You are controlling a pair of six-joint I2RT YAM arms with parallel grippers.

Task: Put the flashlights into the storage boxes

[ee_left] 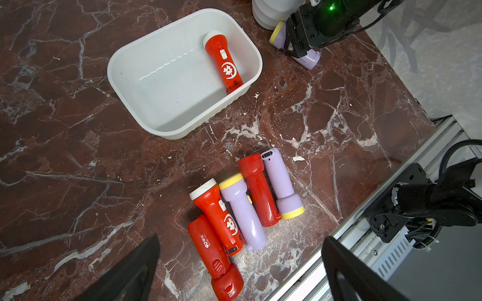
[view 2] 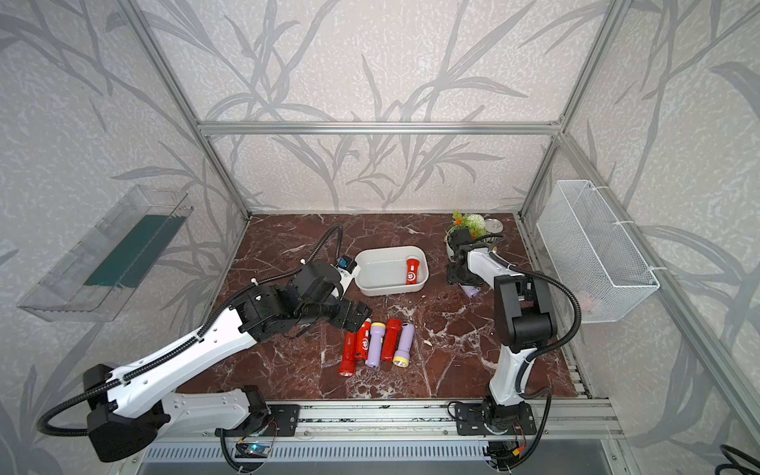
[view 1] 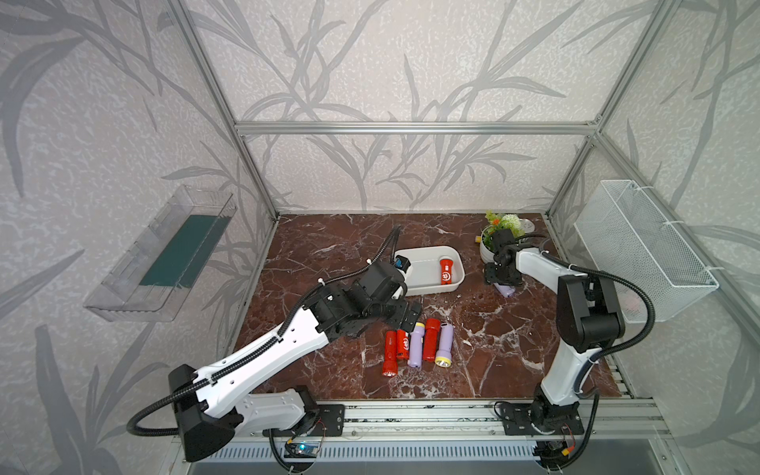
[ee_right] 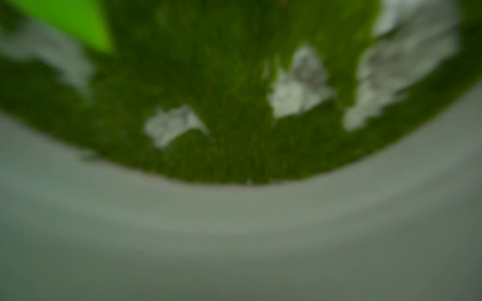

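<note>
A purple flashlight with a yellow head [ee_left: 307, 60] lies on the marble table beside a white pot, outside the white box [ee_left: 150, 65]. My right gripper hovers over it, partly hiding its middle; whether its fingers are apart does not show. The right wrist view holds only the pot's pale rim [ee_right: 241, 210] and green filling, no fingers. One red flashlight [ee_left: 223, 62] rests inside the box. My left gripper [view 1: 410, 316] is open and empty above a row of red flashlights [ee_left: 216, 220] and purple flashlights [ee_left: 243, 210] near the front.
The flower pot [ee_left: 273, 11] stands close to the right gripper at the back right. A white mesh basket [view 1: 645, 245] is on the right wall, a clear basket [view 1: 118, 304] on the left. Table left of the box is bare.
</note>
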